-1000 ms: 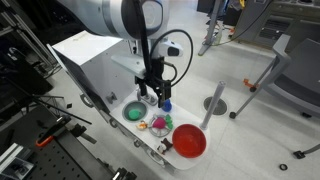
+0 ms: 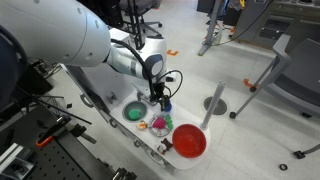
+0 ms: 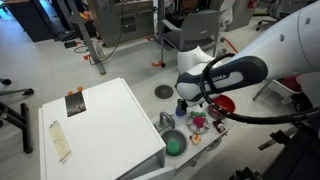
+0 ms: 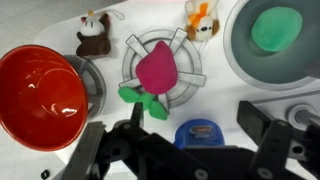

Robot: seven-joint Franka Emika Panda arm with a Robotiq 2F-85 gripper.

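Note:
My gripper is open in the wrist view, its dark fingers apart at the lower edge. A rounded blue object [image 4: 200,134] shows between and below them; contact cannot be told. Beyond it a pink toy [image 4: 157,70] lies on a round grey burner [image 4: 185,88], with a green piece [image 4: 146,102] at its edge. In exterior view 1 the gripper [image 2: 160,96] hangs over the white counter, close to the blue object [image 2: 168,107].
A red bowl [image 4: 38,98] and a brown plush [image 4: 94,35] are on the left. A small dog plush [image 4: 202,20] lies at the top. On the right, a grey pot [image 4: 240,62] holds a green item [image 4: 277,30]. A white box top [image 3: 88,125] stands beside the counter.
The arm has reached down and away from the camera in exterior view 1, its white wrist now lower and smaller in view. The objects on the counter look unmoved.

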